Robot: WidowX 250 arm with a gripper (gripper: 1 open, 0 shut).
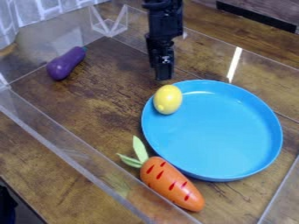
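Observation:
My dark gripper [163,61] is at the top centre of the camera view, low over the wooden floor, above and behind the yellow egg-shaped toy [167,100]. Whether it is open or shut I cannot tell. The yellow toy sits on the left part of a blue plate [216,140]. A purple eggplant [66,63] lies at the upper left, apart from the gripper. An orange carrot [170,182] with green leaves lies at the bottom, below the plate.
Clear plastic walls [70,140] border the dark wooden surface. There is bare wood between the eggplant and the plate, and at the upper right.

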